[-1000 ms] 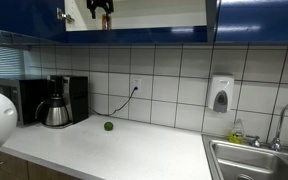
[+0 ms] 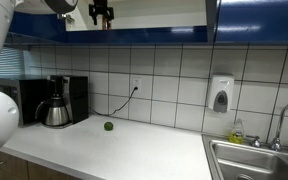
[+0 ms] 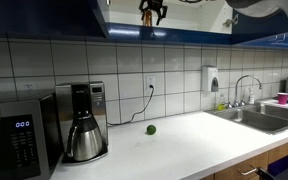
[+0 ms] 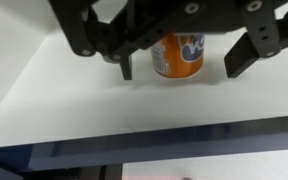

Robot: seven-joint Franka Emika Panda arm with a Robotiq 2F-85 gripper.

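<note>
An orange can with a blue-and-white label stands on the white floor of an upper cabinet. My gripper is open around it in the wrist view, a dark finger at either side and a visible gap between finger and can. The top of the can is hidden behind the gripper's body. High in exterior view 1, the gripper reaches into the cabinet, where the can shows only as a small brown patch. From exterior view 2, the gripper likewise overlaps the can.
The cabinet's blue front edge runs just below the can. Far beneath, the white counter holds a green round object, a coffee maker and a microwave. A sink lies at the right.
Over the last second my gripper has shifted slightly downward in exterior view 1. Nothing on the counter has moved.
</note>
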